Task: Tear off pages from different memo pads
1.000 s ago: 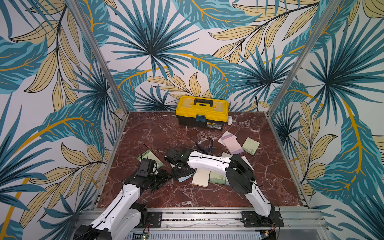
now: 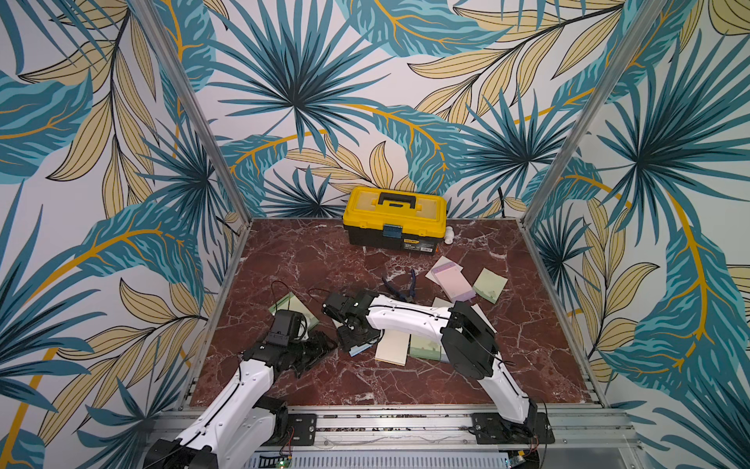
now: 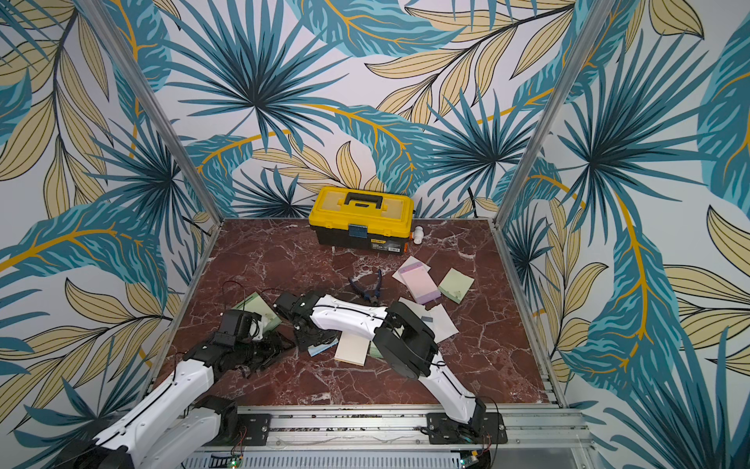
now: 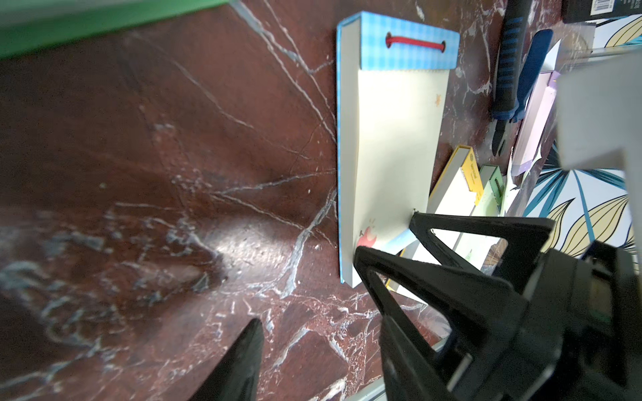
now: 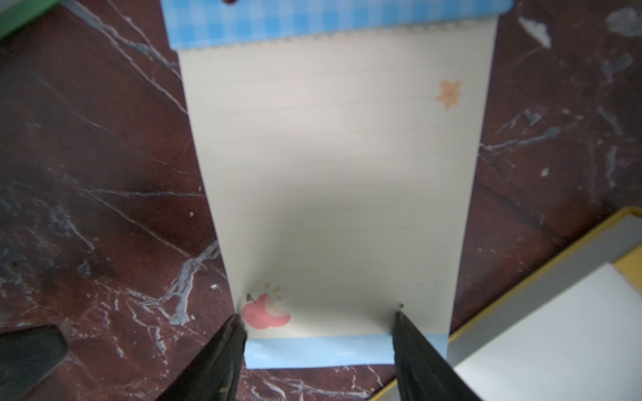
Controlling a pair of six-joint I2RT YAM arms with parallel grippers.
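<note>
A blue-checked memo pad with a red cord lies on the marble table, white lined page up, apple print at its lower left. My right gripper is over its lower end, part open, fingertips at or just above the page near both sides; contact is unclear. My left gripper stands part open over bare marble beside the pad, nothing seen between its fingers. A yellow-edged pad, a green pad, a pink pad and several other pages and pads lie to the right.
Dark blue pliers lie behind the right arm. A yellow toolbox stands at the back with a small white object beside it. A green pad lies at left. The back left of the table is clear.
</note>
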